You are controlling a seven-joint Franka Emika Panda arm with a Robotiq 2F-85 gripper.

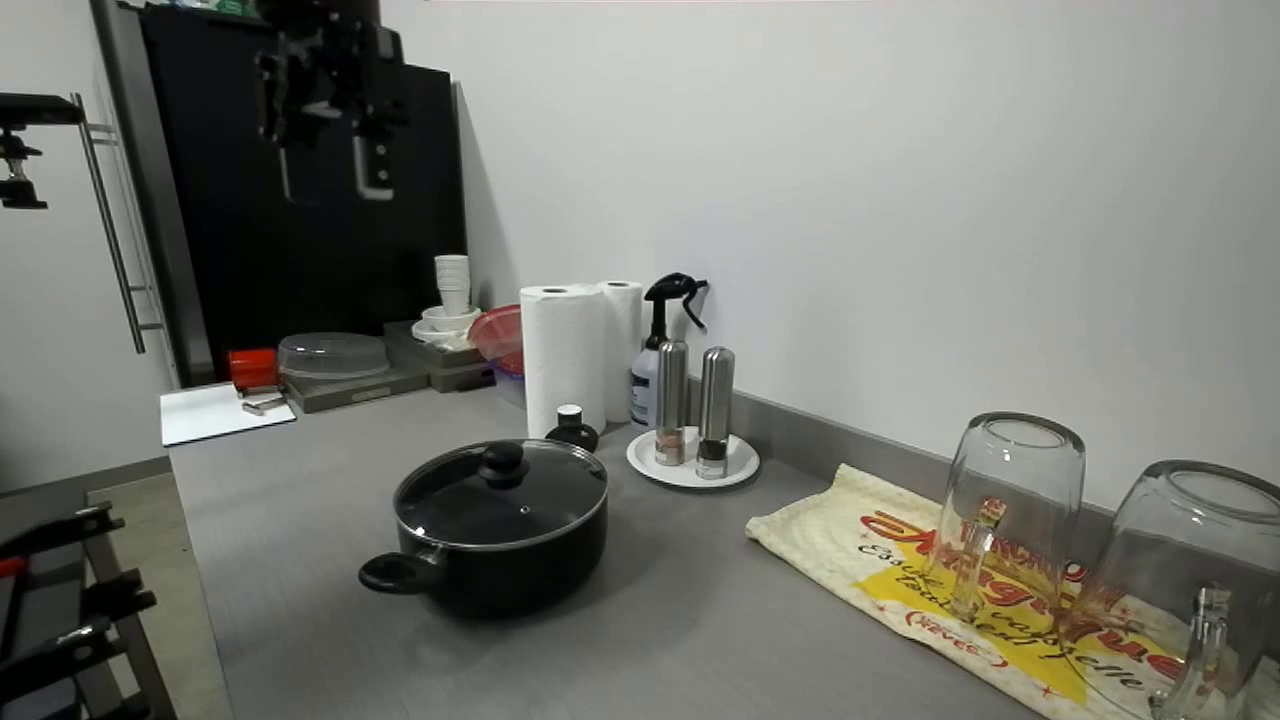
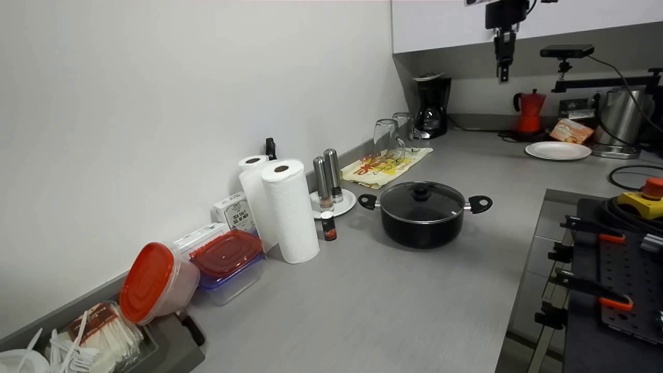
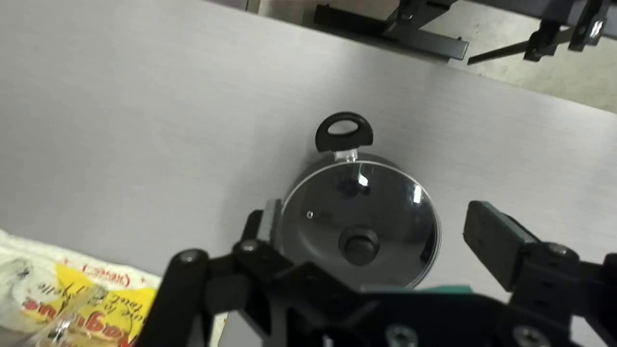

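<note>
My gripper point(image 1: 337, 180) hangs high above the counter, fingers apart and empty. In the wrist view, the fingers point(image 3: 497, 243) stand wide on either side of a black pot's glass lid point(image 3: 324, 231), which lies well below them. The lid's round black knob point(image 3: 359, 246) shows between the two fingers. In exterior view 1 the black pot point(image 1: 516, 576) sits on the counter with its lid on and a side handle point(image 1: 401, 574) toward the front left. Exterior view 2 shows the gripper point(image 2: 503, 77) up in the air, clear of the pot point(image 2: 422, 230).
Paper towel rolls point(image 1: 561, 360) and a white plate point(image 1: 693, 474) with two grinders stand behind the pot by the wall. Upturned glass mugs point(image 1: 1010, 516) rest on a printed cloth point(image 1: 840, 528) at right. Bare counter point(image 2: 373, 311) surrounds the pot's front.
</note>
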